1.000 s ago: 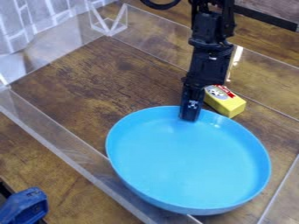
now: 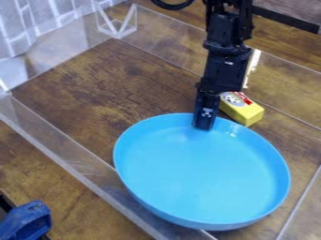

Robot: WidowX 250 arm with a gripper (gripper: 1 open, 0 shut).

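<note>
A black gripper (image 2: 206, 116) reaches down from the top of the view, its tip low at the back rim of a large blue plate (image 2: 201, 173). It looks shut, with nothing visible between its fingers, though the tip is small and dark. A yellow box (image 2: 243, 111) with a red and white label lies just right of the gripper, behind the plate, partly hidden by the arm.
Clear walls edge the wooden surface (image 2: 100, 84). A blue object (image 2: 25, 221) lies outside at the lower left. The left and middle back of the wooden floor is bare.
</note>
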